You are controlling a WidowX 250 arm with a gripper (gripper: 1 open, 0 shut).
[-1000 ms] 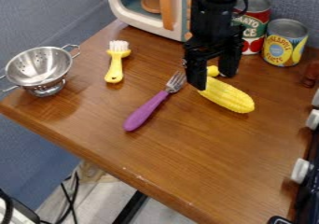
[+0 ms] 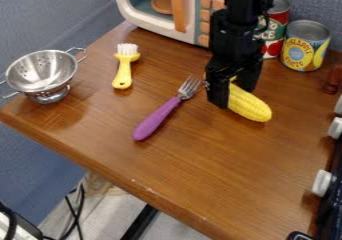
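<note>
My black gripper [image 2: 230, 84] is low over the wooden table, at the upper end of a yellow corn cob [image 2: 249, 105] that lies on the tabletop. The dark fingers overlap the cob's top; whether they are shut on it I cannot tell. A fork with a purple handle [image 2: 156, 119] lies just left of the gripper.
A yellow brush [image 2: 123, 71] and a steel colander [image 2: 40, 74] sit at the left. Cans [image 2: 306, 46], a toy microwave [image 2: 160, 9] and a small brown bottle [image 2: 334, 80] stand at the back. A stove edge borders the right. The table's front [image 2: 181, 184] is clear.
The gripper has moved slightly down and right, further over the upper end of the corn, covering more of it.
</note>
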